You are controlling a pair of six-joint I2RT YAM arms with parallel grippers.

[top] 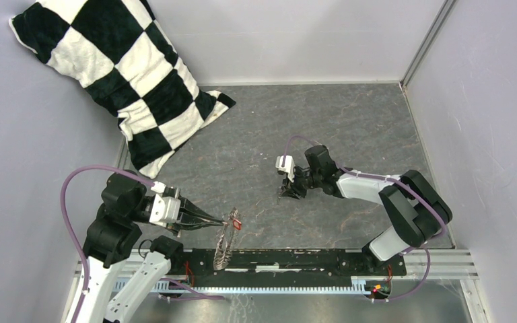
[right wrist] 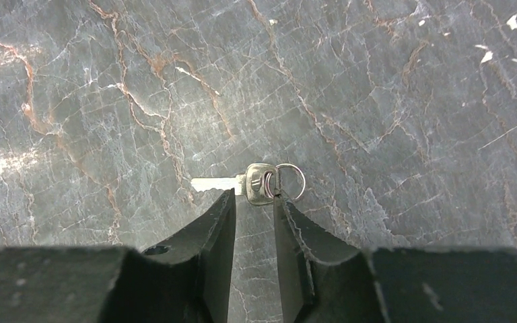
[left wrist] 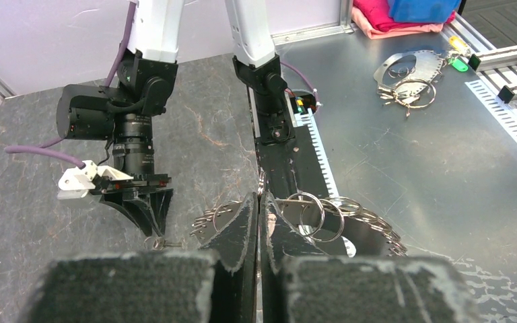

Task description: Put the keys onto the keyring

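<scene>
The keyring (top: 225, 242), a large metal loop strung with many small rings, hangs upright from the fingertips of my left gripper (top: 225, 223). Those fingers are shut on its thin band, which spreads to both sides behind the tips in the left wrist view. A single silver key (right wrist: 217, 184) lies flat on the table, a small split ring (right wrist: 302, 177) through its head. My right gripper reaches down to it with fingers apart, one tip by each side of the key's head. In the top view the key is small beside the right gripper (top: 284, 195).
Another loop with rings (left wrist: 412, 91) lies far off outside the work area, near a green tag (left wrist: 458, 64). A checkered cloth (top: 128, 74) covers the back left. Black rail (top: 276, 269) runs along the front. The grey table (top: 309, 108) is otherwise bare.
</scene>
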